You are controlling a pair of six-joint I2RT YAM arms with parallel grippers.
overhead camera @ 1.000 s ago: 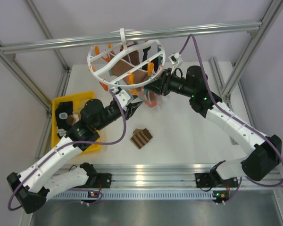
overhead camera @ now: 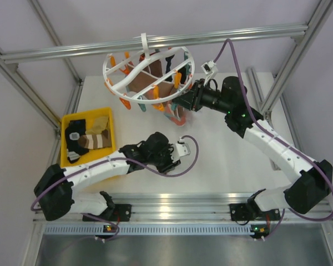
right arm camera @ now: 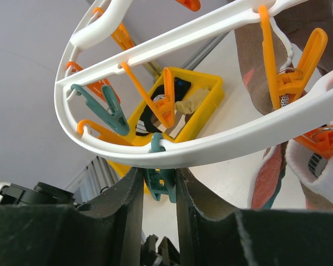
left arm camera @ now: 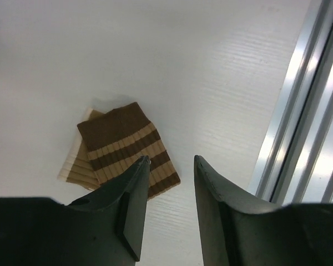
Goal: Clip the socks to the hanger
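A brown striped sock (left arm camera: 125,138) lies folded on the white table in the left wrist view; in the top view the left arm covers it. Above it is my left gripper, its fingers parted and nothing between them. The round white hanger (overhead camera: 150,101) hangs from the overhead bar, with orange and teal clips around it and several socks (overhead camera: 155,75) clipped on. In the right wrist view, my right gripper is shut on a teal clip (right arm camera: 158,177) at the hanger's rim.
A yellow bin (overhead camera: 64,136) at the left holds several socks (overhead camera: 94,141). A metal rail (overhead camera: 172,202) runs along the table's front edge. Bare table (overhead camera: 233,160) lies to the right of the left gripper.
The left gripper has moved down and away from the hanger to over the brown striped sock, which has stayed put on the table.
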